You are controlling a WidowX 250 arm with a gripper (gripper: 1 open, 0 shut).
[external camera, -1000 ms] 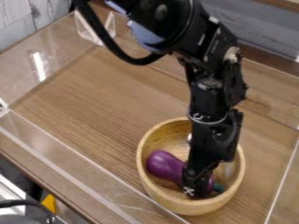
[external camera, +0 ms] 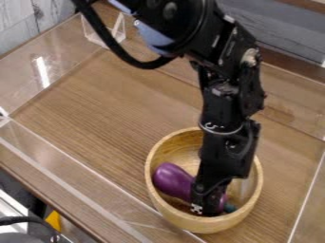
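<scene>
A wooden bowl stands on the wooden surface at the lower middle. Inside it lies a purple toy eggplant, tilted, its far end under the gripper. My black gripper reaches down into the bowl and is shut on the eggplant, though its fingertips are partly lost against the dark body. The eggplant's blue-green stem end shows at the bowl's right inside.
The wooden surface is clear to the left and behind the bowl. Clear plastic edges run along the lower left and right. A clear holder stands at the top left, near a black cable.
The gripper is slightly further left than about a second ago, and the eggplant and bowl with it.
</scene>
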